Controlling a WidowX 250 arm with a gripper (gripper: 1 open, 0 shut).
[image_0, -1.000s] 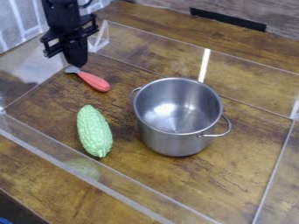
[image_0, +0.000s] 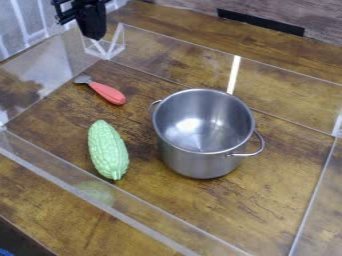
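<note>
The black gripper (image_0: 88, 22) is at the top left edge of the view, mostly out of frame; its fingers are too small and cut off to judge. Below it on the wooden table lies a utensil with a red handle (image_0: 107, 92) and a thin metal end pointing up-left. A pale green bitter-melon-like vegetable (image_0: 107, 150) lies at the lower left. A steel pot (image_0: 201, 150) with side handles stands upright at centre right, empty.
Clear panels and a white strip (image_0: 234, 72) border the work area on the wooden table (image_0: 287, 70). The table is bare behind the pot and below it.
The gripper has moved up and away toward the top left, out of most of the view. The utensil, vegetable and pot have not visibly moved.
</note>
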